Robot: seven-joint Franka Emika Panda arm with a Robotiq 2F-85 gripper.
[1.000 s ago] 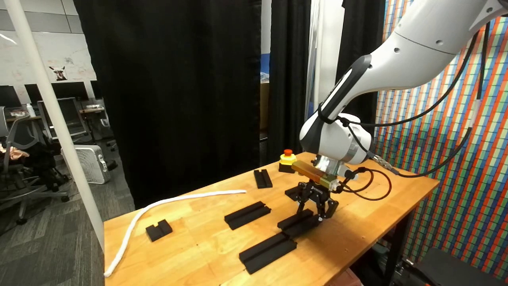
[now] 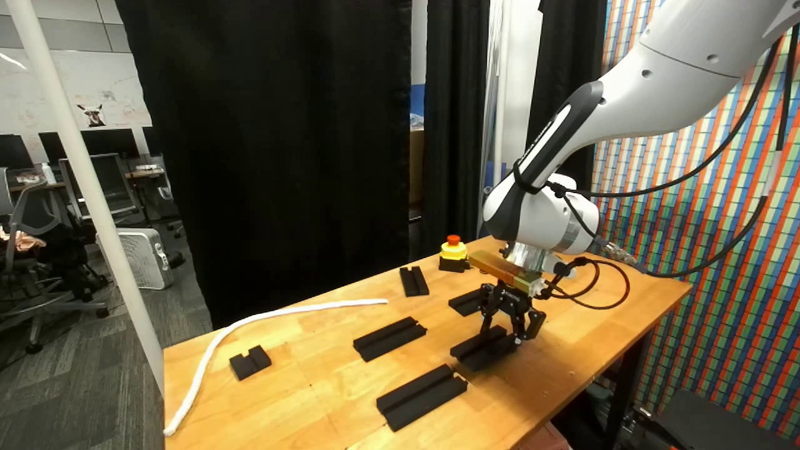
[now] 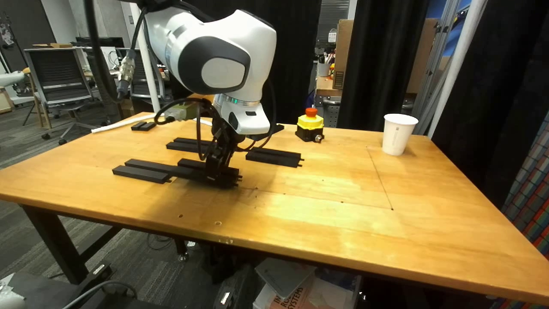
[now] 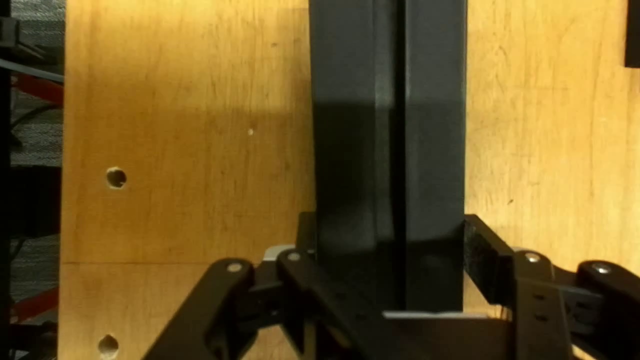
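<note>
A black grooved block (image 4: 435,150) runs up the middle of the wrist view, a channel along its length. My gripper is shut across its near end, one finger (image 4: 480,255) against each side. In exterior view 1 the gripper (image 2: 507,337) points down at this block (image 2: 480,349), which lies flat, at or close to the tabletop. Another black grooved block (image 2: 421,396) lies nearer that camera, with a gap of bare wood between the two. In exterior view 2 the arm partly covers the held block (image 3: 221,180).
More black grooved pieces lie about the table: a long one (image 2: 390,338), a short one (image 2: 249,362), one at the back (image 2: 414,281) and one behind the gripper (image 2: 466,301). A white rope (image 2: 255,319), an emergency stop button (image 2: 453,254) and a paper cup (image 3: 398,134) stand clear. The table's right side is free.
My gripper and the block in it have moved right and slightly back in exterior view 1. The held block was end to end with the nearer block; now a gap separates them.
</note>
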